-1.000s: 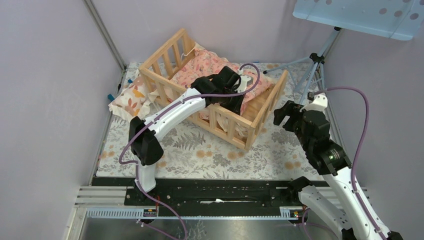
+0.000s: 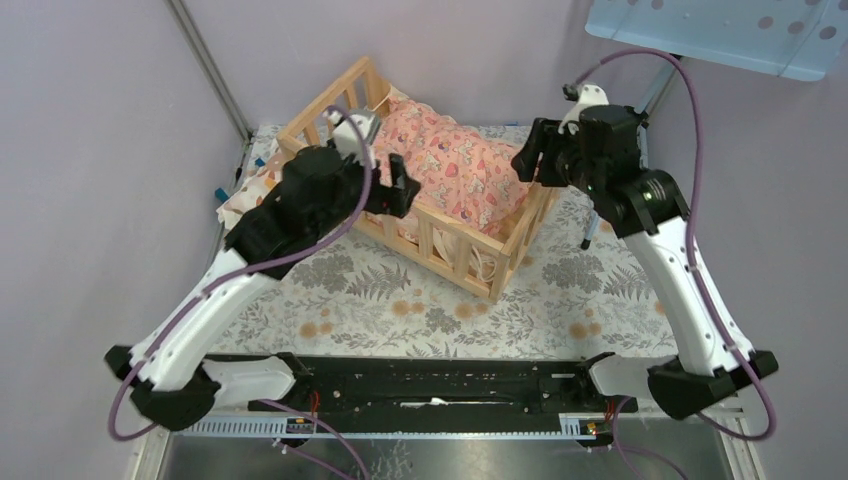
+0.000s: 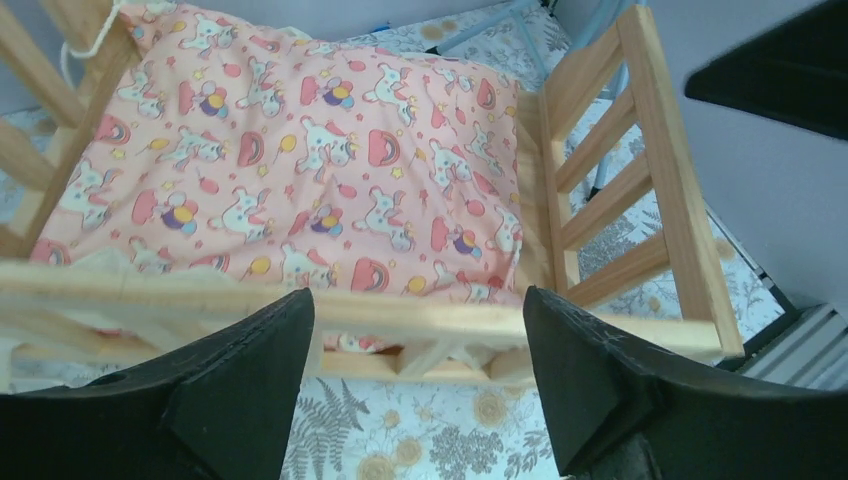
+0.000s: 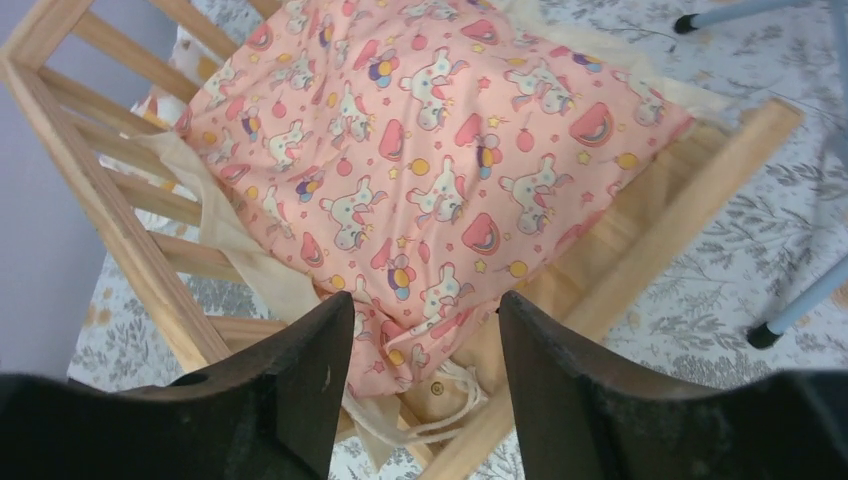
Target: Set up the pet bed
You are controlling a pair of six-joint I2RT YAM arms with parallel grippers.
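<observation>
A pink bunny-print cushion (image 2: 440,165) lies inside the wooden bed frame (image 2: 468,240), covering most of its floor. In the right wrist view, bare wood shows along the end, with a white cord (image 4: 462,395) in the near corner. Above the long front rail hangs my left gripper (image 2: 405,188), open and empty; the rail (image 3: 420,312) crosses the left wrist view beyond its fingers. My right gripper (image 2: 527,165) is over the right end rail, its fingers (image 4: 318,370) parted with nothing held between them.
A second cushion with an orange leaf print (image 2: 245,195) lies outside the bed at the left, partly behind my left arm. The blue tripod (image 2: 655,90) stands at the back right. Patterned floor in front (image 2: 400,320) is clear.
My left gripper has risen out of the bed and shifted left, away from the cushion's right part. My right gripper has moved left and farther back, from beside the bed to over its right end.
</observation>
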